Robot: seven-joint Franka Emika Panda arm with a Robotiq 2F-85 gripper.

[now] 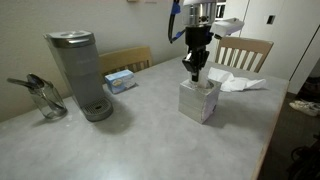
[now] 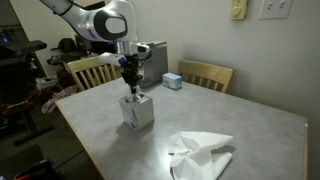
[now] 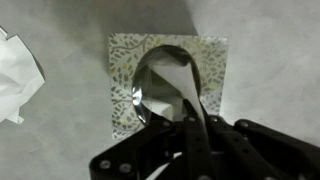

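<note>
A patterned tissue box (image 3: 124, 70) stands upright on the table, its oval opening facing up beneath my gripper. Inside the opening lies a white tissue (image 3: 178, 75), and a narrow fold of it runs up to the fingers, which are shut on it. From the side, the box (image 1: 193, 104) has my gripper (image 1: 195, 78) pointing straight down at its top. In the other exterior view the gripper (image 2: 132, 89) is likewise right over the box (image 2: 143, 114); the fingertips are too small there to make out.
Crumpled white tissue (image 2: 200, 157) lies on the table near the box. A coffee maker (image 1: 82, 75), a cup of utensils (image 1: 47, 100) and a small blue box (image 1: 120, 81) stand farther off. Table space between them is clear.
</note>
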